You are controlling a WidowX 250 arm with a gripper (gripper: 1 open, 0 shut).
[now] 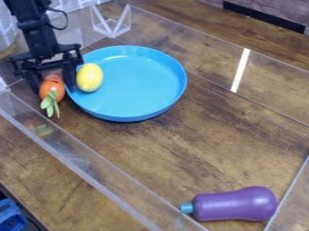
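Note:
My black gripper is at the upper left, lowered over an orange carrot toy with green leaves, which lies against the left rim of a blue plate. Whether the fingers hold the carrot or only surround it I cannot tell. A yellow oval toy sits on the plate's left side, close beside the gripper.
A purple eggplant toy lies at the lower right. Clear walls border the wooden surface, with the left wall close to the carrot. The middle and upper right of the wood are clear. A blue object shows at the lower left corner.

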